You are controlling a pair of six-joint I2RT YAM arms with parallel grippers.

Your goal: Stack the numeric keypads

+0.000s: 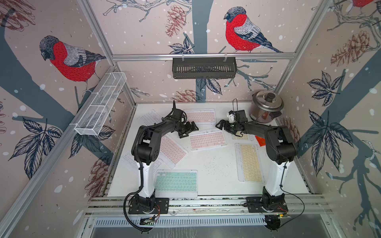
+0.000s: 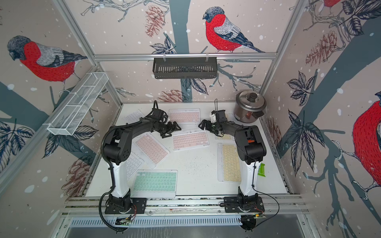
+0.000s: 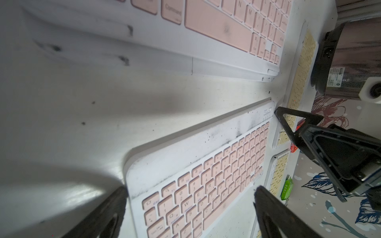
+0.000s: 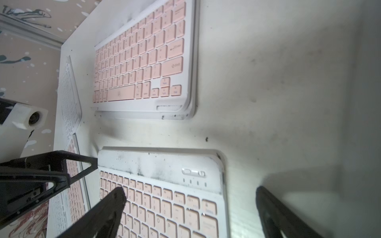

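Observation:
A pink keypad (image 1: 208, 140) lies slightly turned in the middle of the table. Behind it is another pink keypad (image 1: 200, 116), whose doubled edge in the right wrist view suggests it rests on a second one. My left gripper is open at the near pink keypad's left end, nothing held. At the opposite end, my right gripper stands open and empty, the keypad's corner showing between its fingers. A third pink keypad (image 1: 172, 150) lies aslant to the left. Yellow keypads (image 1: 249, 162) lie at the right, one partly behind the right arm.
A green keypad (image 1: 176, 183) lies at the front left, with white keypads (image 2: 134, 163) at the left side. A steel pot (image 1: 266, 106) stands at the back right. Bare table shows at the front middle. A green packet (image 2: 261, 169) lies by the right arm.

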